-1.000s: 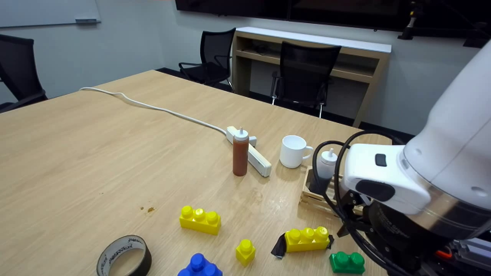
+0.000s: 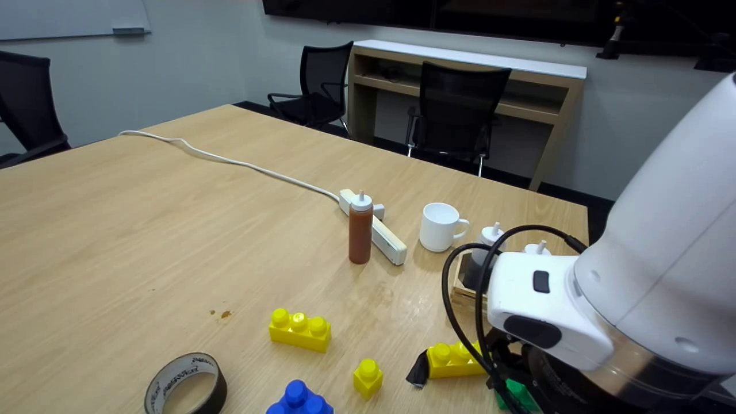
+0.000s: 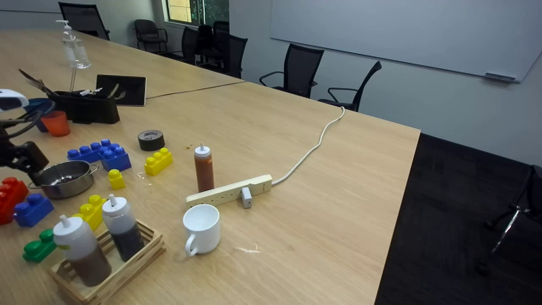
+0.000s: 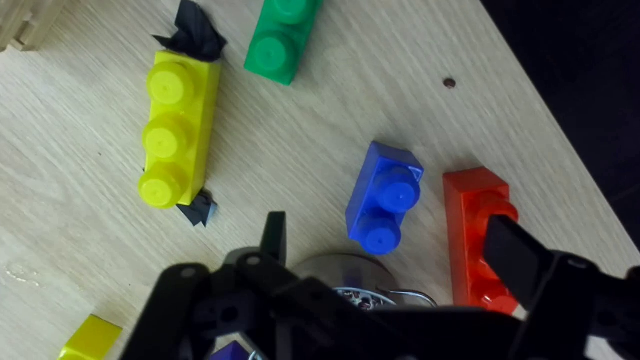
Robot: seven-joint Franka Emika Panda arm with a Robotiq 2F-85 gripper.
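My gripper stands open in the wrist view, its two black fingers wide apart and nothing held. Between and beyond them lies a small blue brick on the table. A red brick is partly covered by the right finger. Below the fingers a metal pot shows only in part; exterior view 2 shows more of this pot, with dark bits inside and the black gripper close above its left side. A yellow brick with black tape at both ends and a green brick lie farther off.
Two sauce bottles stand in a wooden crate near a white mug. A brown bottle stands by a power strip. Behind the pot are blue bricks and a tape roll. The table's far right is clear.
In exterior view 1 the arm has shifted left and slightly lower. It now covers much of the green brick and the right end of the taped yellow brick. The objects appear unmoved.
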